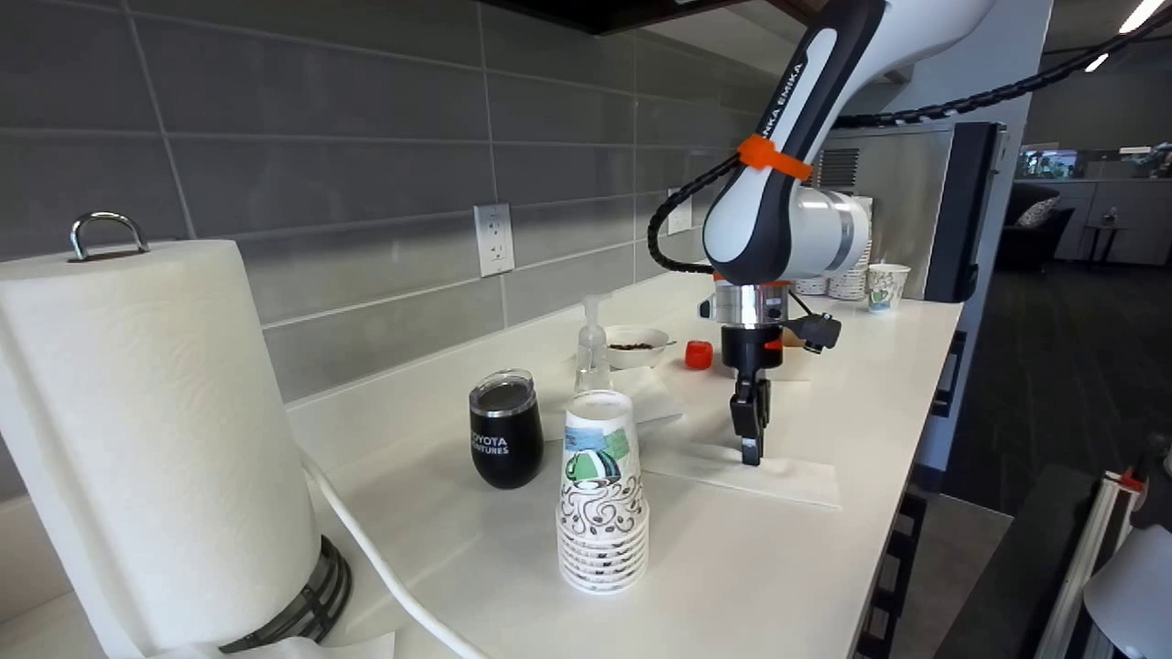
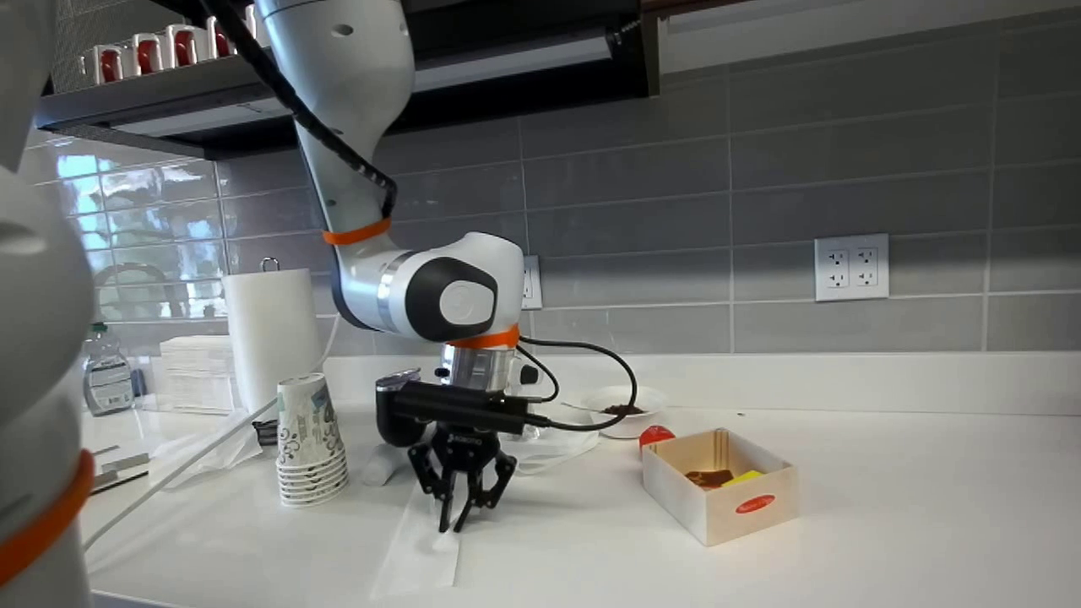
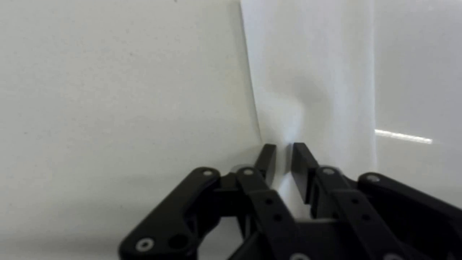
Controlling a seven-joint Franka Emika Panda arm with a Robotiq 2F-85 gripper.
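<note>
A folded white napkin [image 1: 799, 479] lies flat on the counter, running up the right half of the wrist view as a pale strip [image 3: 312, 52]. My gripper [image 1: 752, 455] points straight down, its tips at the napkin. Seen from the wrist, the gripper is part open: a narrow gap separates the black fingers [image 3: 267, 158]. Napkin shows in that gap and looks puckered around the tips, near the strip's left edge. Both tips of the gripper [image 2: 453, 527] are also apart in exterior view 2. Whether the fingers press on the paper is unclear.
Paper cups [image 1: 602, 494] stand stacked in front of the arm, near a black tumbler [image 1: 506, 430]. Behind are a pump bottle [image 1: 593, 350], a bowl [image 2: 649, 407], a red object [image 1: 699, 353] and an open box [image 2: 745, 522]. Counter right of the box is clear.
</note>
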